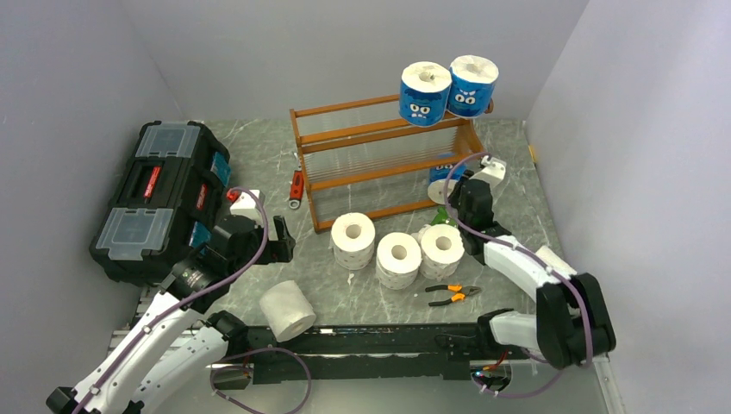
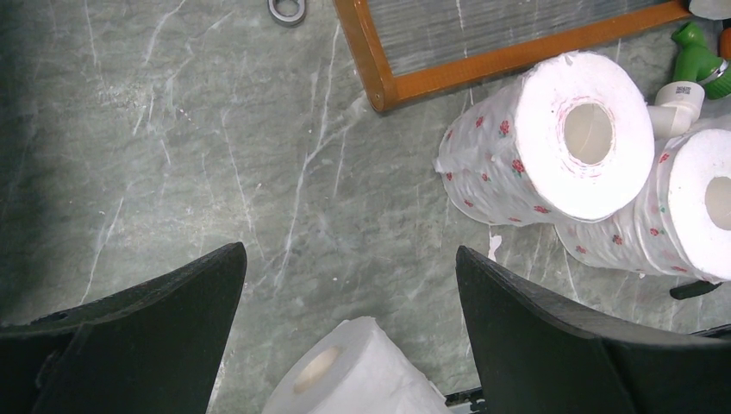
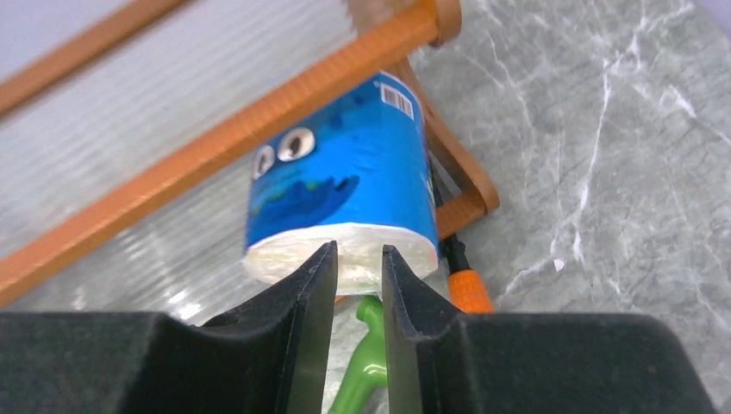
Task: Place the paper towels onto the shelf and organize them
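Note:
A blue-wrapped roll [image 3: 345, 172] lies tilted in the lower tier of the wooden shelf [image 1: 323, 185] at its right end. Two more blue rolls [image 1: 425, 93] stand on the top tier. My right gripper is in front of the lower roll's white end, its fingers close together with a narrow gap; only the roll and a green object behind show through it. Three floral white rolls [image 1: 398, 259] stand before the shelf. Another white roll [image 1: 287, 310] lies near the front edge. My left gripper is open above bare table, nothing between its fingers.
A black toolbox [image 1: 164, 198] stands at the left. Pliers [image 1: 452, 295] lie in front of the floral rolls, and a red-handled tool [image 1: 296, 188] lies beside the shelf. A green object [image 3: 366, 354] sits below the right fingers. Marble table is bare left of the floral rolls.

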